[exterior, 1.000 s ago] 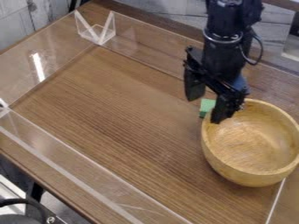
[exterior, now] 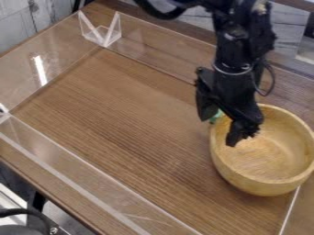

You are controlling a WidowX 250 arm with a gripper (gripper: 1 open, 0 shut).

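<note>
My black gripper [exterior: 226,110] hangs at the left rim of a light wooden bowl [exterior: 265,156] on the right of the wooden table. Its fingers stand open. A small green object [exterior: 216,117] sits just behind the bowl's left rim, partly hidden by the gripper; whether it lies between the fingers is unclear.
The left and middle of the table [exterior: 105,119] are clear. A clear wire-like stand or container [exterior: 101,31] is at the back left. The arm covers the back right, along the table's edge.
The gripper has shifted a little lower, and the green object is now more hidden. The bowl has barely moved.
</note>
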